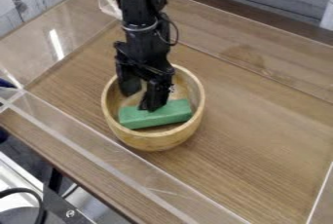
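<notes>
A round wooden bowl (189, 132) sits near the middle of the wooden table. In it lies a green block (154, 117) at the front. My black gripper (142, 99) reaches down from the top into the bowl, its dark fingers open above and beside the green block. Whether the fingers touch the block is hard to tell.
The table (254, 101) is clear to the right of the bowl and behind it. A black cable (37, 199) lies at the lower left, off the table's edge. A pale object stands at the top right.
</notes>
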